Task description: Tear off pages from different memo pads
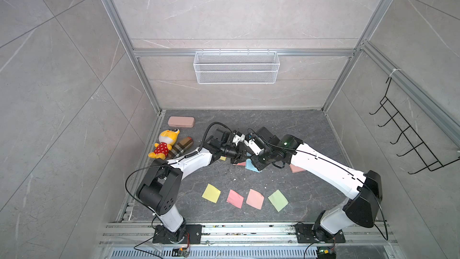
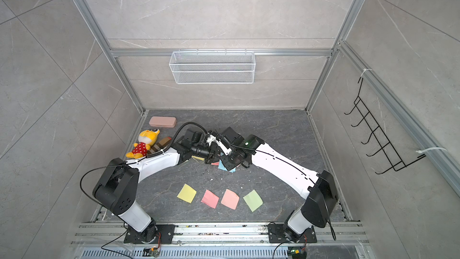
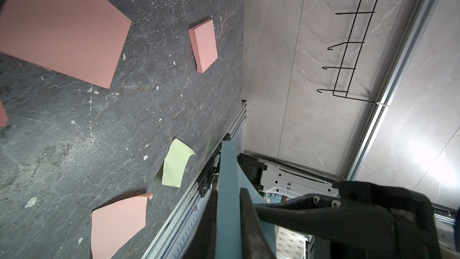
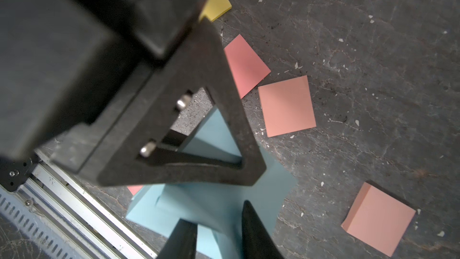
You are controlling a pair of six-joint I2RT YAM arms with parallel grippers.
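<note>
My two grippers meet over the table centre. My left gripper is shut on a blue memo pad, seen edge-on between its fingers in the left wrist view. My right gripper is at the pad's sheets; the blue paper fans out below its dark fingers, whose grip I cannot tell. Loose yellow, red, pink and green pages lie along the front. Pink pads, a red one and a yellow one lie behind.
A plush toy, a plaid item and a pink case sit at the left. A mesh basket hangs on the back wall, a hook rack on the right wall. The back right of the table is clear.
</note>
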